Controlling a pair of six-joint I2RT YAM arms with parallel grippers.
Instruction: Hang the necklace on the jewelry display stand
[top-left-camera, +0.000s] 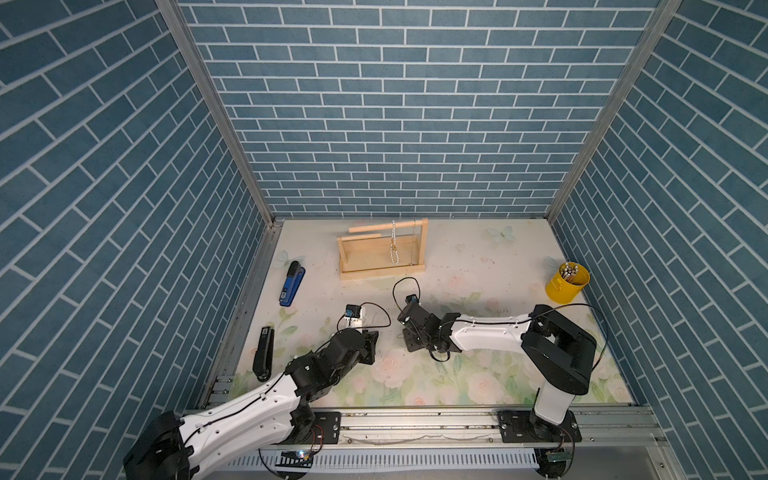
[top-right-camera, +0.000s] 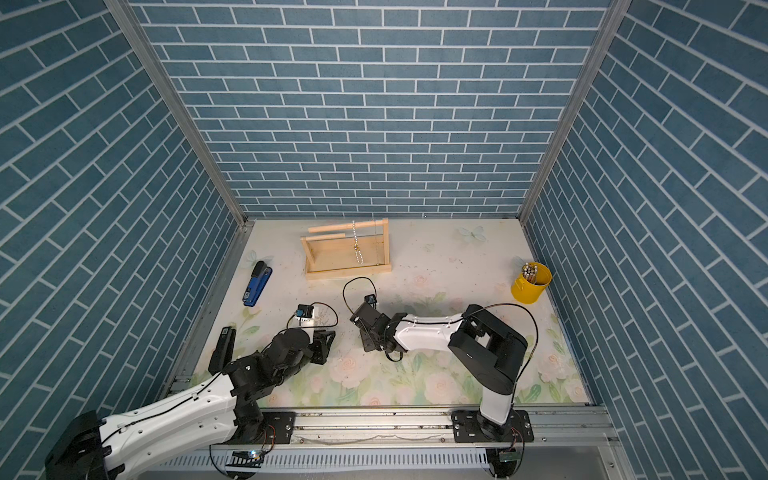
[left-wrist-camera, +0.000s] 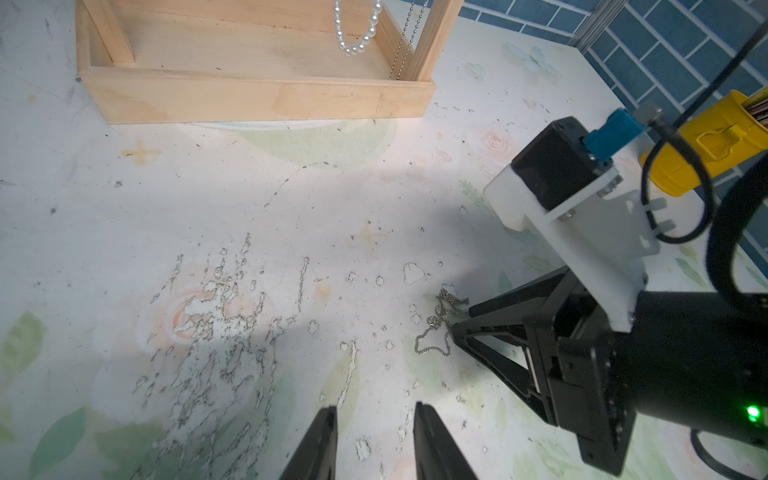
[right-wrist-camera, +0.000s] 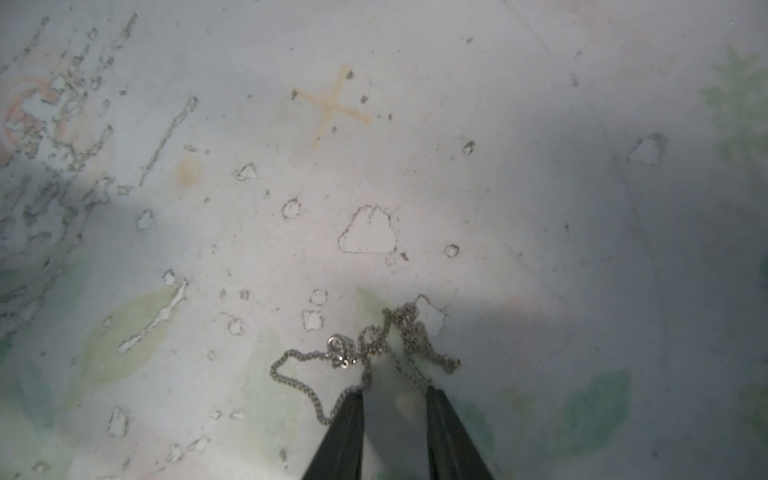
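Note:
A thin silver chain necklace (right-wrist-camera: 372, 344) lies bunched on the table, just beyond the fingertips of my right gripper. Those fingers are parted over part of the chain, and I cannot tell if they touch it. In the left wrist view the same necklace (left-wrist-camera: 438, 321) sits at the right gripper's tips. My left gripper hovers over the table to the left, its fingers apart with nothing between them. Farther back stands the wooden jewelry display stand (top-left-camera: 382, 272), with a pearl necklace (top-left-camera: 393, 244) and a thin beaded chain (left-wrist-camera: 408, 40) hanging on it.
A yellow mug (top-left-camera: 564, 289) holding several sticks stands at the far right. On the left lie a blue stapler (top-left-camera: 292, 284) and a black object (top-left-camera: 263, 353). Between the grippers and the stand the table is clear.

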